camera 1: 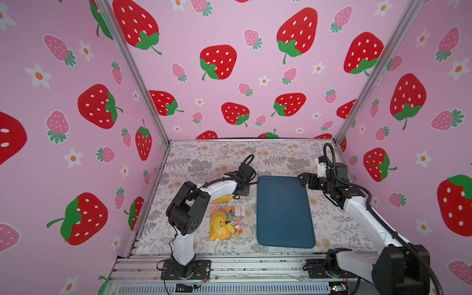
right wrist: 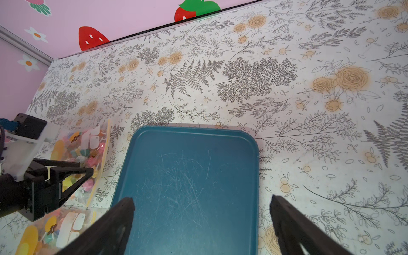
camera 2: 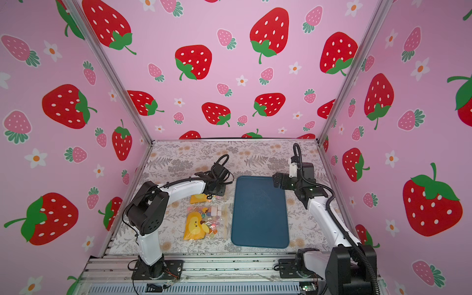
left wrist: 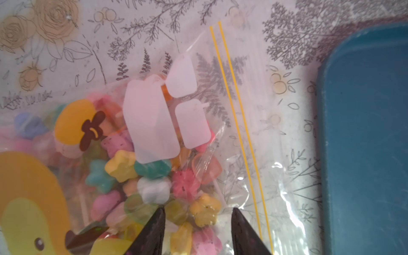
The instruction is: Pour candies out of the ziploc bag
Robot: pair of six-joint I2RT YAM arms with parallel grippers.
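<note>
Two clear ziploc bags of candies lie flat on the table, left of the blue tray (camera 1: 285,211). The nearer bag (camera 1: 222,227) has a yellow character print. My left gripper is over the farther bag (left wrist: 148,187), open, its fingers pointing down near the yellow-striped seal (left wrist: 240,123). Nothing is between its fingers except the view of the bag below. In the top views the left arm hides much of the farther bag. Over the tray's far end my right gripper hangs open and empty, its fingers (right wrist: 114,221) blurred.
The tray is empty, with a raised rim (camera 2: 260,244) and scratches on its floor. Bare patterned table (right wrist: 318,148) spreads right of and behind it. Pink strawberry-print walls (camera 1: 265,59) enclose the sides and back.
</note>
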